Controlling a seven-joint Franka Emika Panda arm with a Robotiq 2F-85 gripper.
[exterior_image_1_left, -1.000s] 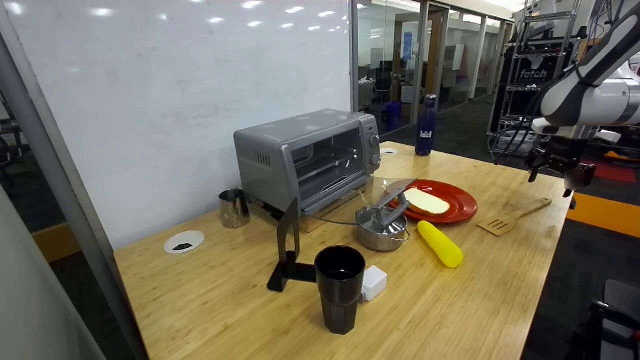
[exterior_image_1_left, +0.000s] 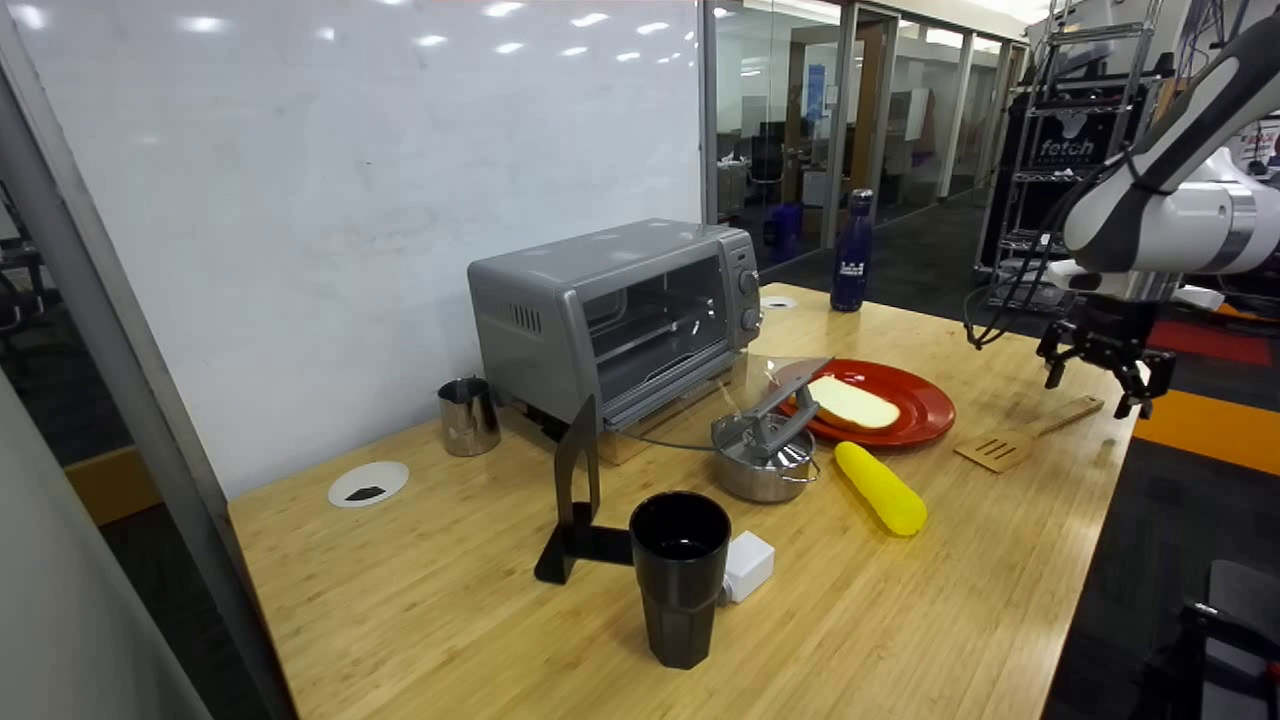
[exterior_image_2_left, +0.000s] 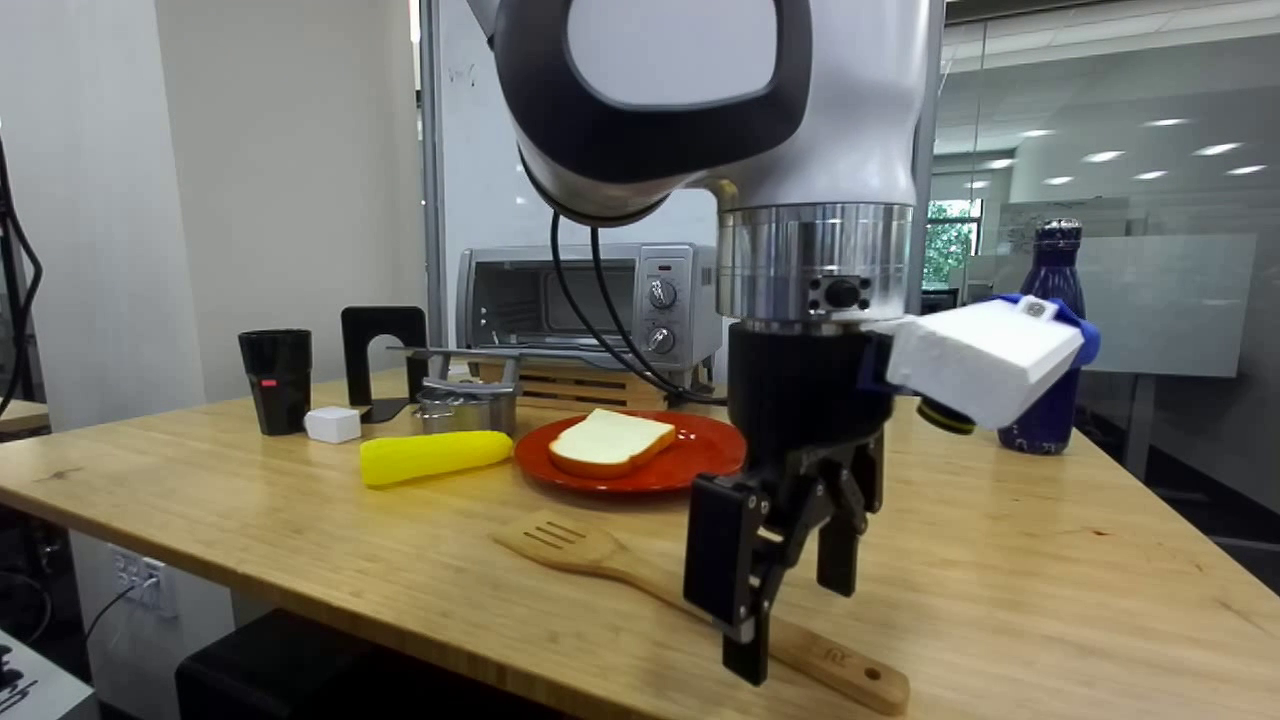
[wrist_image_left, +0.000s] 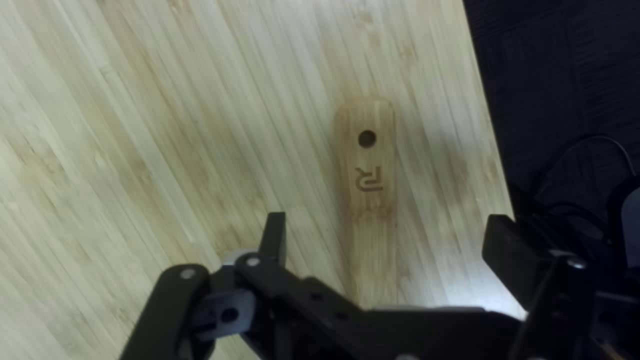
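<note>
A slotted wooden spatula (exterior_image_1_left: 1003, 446) lies flat near the table's front edge. Its handle (wrist_image_left: 370, 198) runs up the middle of the wrist view, hole end farthest up. Above that handle my gripper (exterior_image_2_left: 792, 618) hangs pointing down, open, with its fingers (wrist_image_left: 274, 237) well apart on either side and a gap to the wood. Nothing is held. The spatula's slotted head (exterior_image_2_left: 564, 539) shows in exterior view 2 but lies outside the wrist view.
Past the spatula stand a red plate (exterior_image_2_left: 714, 454) with bread (exterior_image_2_left: 609, 443), a yellow object (exterior_image_1_left: 882, 488), a lidded steel pot (exterior_image_1_left: 763, 470) and a toaster oven (exterior_image_1_left: 528, 324). A blue bottle (exterior_image_1_left: 853, 254) stands at the far edge. Bare tabletop surrounds the handle.
The arm and gripper have come lower and a little to the left in exterior view 1, closer to the spatula's handle. The objects on the table have not moved.
</note>
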